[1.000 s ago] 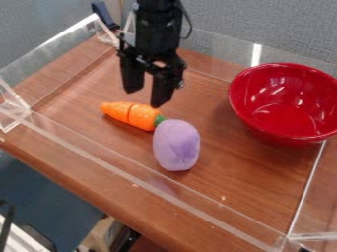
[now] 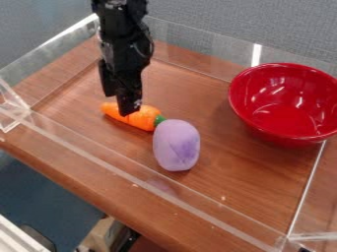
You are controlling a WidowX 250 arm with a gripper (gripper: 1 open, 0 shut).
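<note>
A black robot gripper (image 2: pixel 121 98) hangs from the top left, its fingers pointing down at an orange carrot (image 2: pixel 132 116) with a green top, lying on the wooden surface. The fingertips are just over or at the carrot's upper left part; whether they touch it, and how far they are apart, I cannot tell. A purple oblong vegetable (image 2: pixel 176 145), like an eggplant, lies to the lower right of the carrot.
A red bowl (image 2: pixel 287 103) sits at the right. Clear plastic walls (image 2: pixel 14 108) edge the wooden board (image 2: pixel 118 187). The middle back of the board and the front area are free.
The gripper has moved left and down toward the carrot since a second ago. The carrot, the purple vegetable and the bowl have not visibly moved.
</note>
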